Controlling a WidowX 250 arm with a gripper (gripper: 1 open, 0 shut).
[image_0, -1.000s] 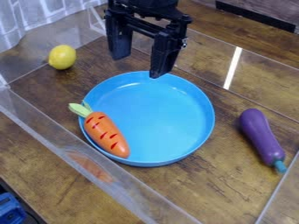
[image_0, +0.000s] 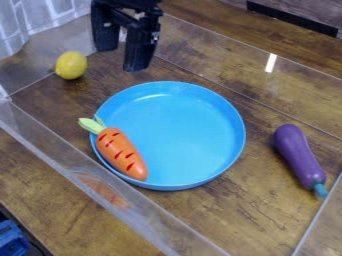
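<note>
My black gripper hangs open at the top left, above and to the right of a yellow lemon on the wooden surface. A blue plate lies in the middle, with an orange toy carrot with green leaves resting on its left side. A purple eggplant lies on the wood at the right. Nothing shows between the fingers.
Clear plastic walls border the wooden floor along the left and bottom left. A blue object sits outside at the bottom left corner. Bare wood shows at the upper right.
The gripper has moved left from over the back of the plate toward the lemon. The carrot, plate, lemon and eggplant have not moved.
</note>
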